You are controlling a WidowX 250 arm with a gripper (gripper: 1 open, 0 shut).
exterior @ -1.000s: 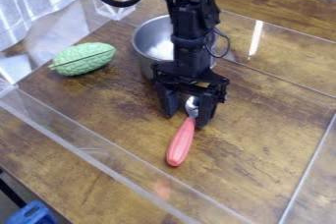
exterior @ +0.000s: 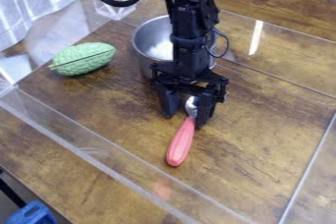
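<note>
My black gripper [exterior: 190,104] is low over a pink-handled utensil [exterior: 182,145] with a metal head, which lies on the wooden table with its handle toward the front. The fingers surround the metal head; whether they grip it is hidden by the dark housing. A silver pot [exterior: 153,43] stands behind the arm, partly hidden by it.
A green, elongated, bumpy bitter melon [exterior: 82,59] lies at the left. A blue object [exterior: 31,214] is at the lower left corner, beyond the table's edge. The wooden table [exterior: 262,130] is clear on the right.
</note>
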